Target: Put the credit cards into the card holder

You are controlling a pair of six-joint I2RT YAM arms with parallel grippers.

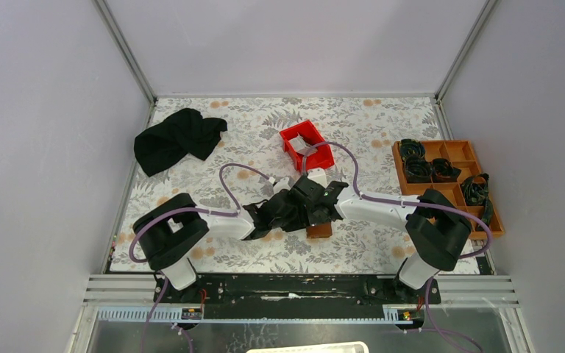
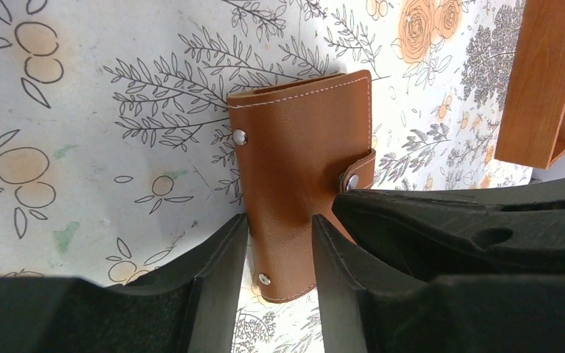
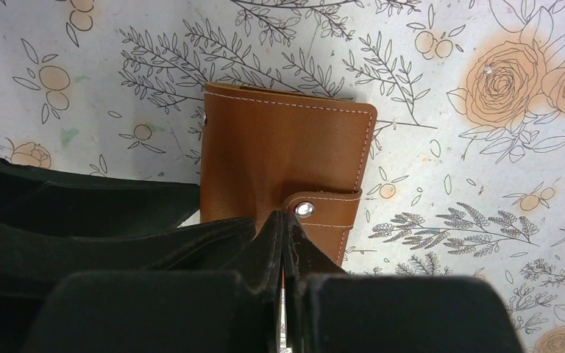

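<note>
A brown leather card holder (image 1: 319, 231) with a snapped strap (image 3: 324, 198) lies on the floral mat at the front middle, mostly under both grippers in the top view. My left gripper is part open at the holder's left edge, its fingertips over the leather. My right gripper is shut beside the strap's snap, with nothing visible between its fingers. In the red bin (image 1: 291, 134) behind them are pale flat items, too small to identify.
A wooden organizer (image 1: 457, 153) with coiled dark straps stands at the right. A black cloth (image 1: 178, 140) lies at the back left. The mat is clear around the back right and front left.
</note>
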